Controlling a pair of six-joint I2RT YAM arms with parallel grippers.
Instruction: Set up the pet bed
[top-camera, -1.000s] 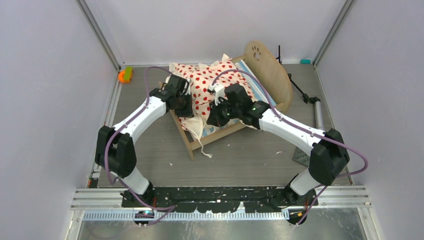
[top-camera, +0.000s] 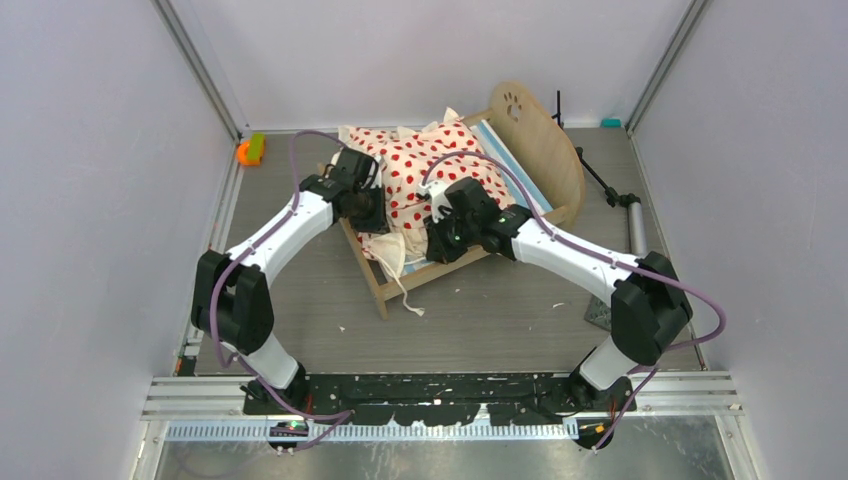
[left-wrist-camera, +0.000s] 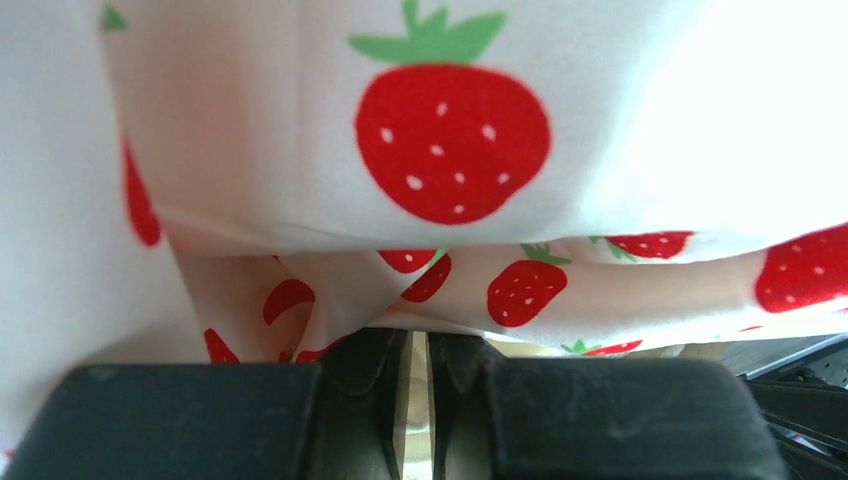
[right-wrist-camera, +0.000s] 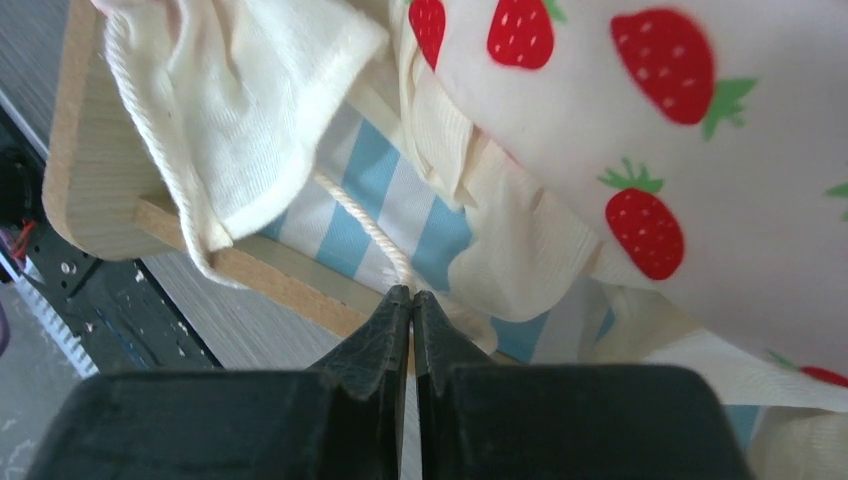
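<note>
The wooden pet bed (top-camera: 372, 268) stands tilted in the top view, a blue-and-white striped mattress (right-wrist-camera: 365, 160) inside. A strawberry-print cushion or cover (top-camera: 408, 165) with cream parts lies bunched over it. My left gripper is low at the cover's left side, its fingers close together with a narrow gap; whether cloth is between the tips cannot be seen. My right gripper hangs over the bed's front rail, tips almost touching. A cream cord (right-wrist-camera: 360, 220) runs to those tips; whether it is gripped or lies behind them is unclear.
A rounded headboard (top-camera: 540, 150) with a paw cut-out rises at the right end. Another cord (top-camera: 405, 297) dangles over the front rail. An orange-and-yellow object (top-camera: 250, 150) lies back left, and a black-and-silver stand (top-camera: 632, 215) on the right. The floor in front is clear.
My right gripper has moved slightly right and toward the front, onto the front rail. The left arm and the bed look the same.
</note>
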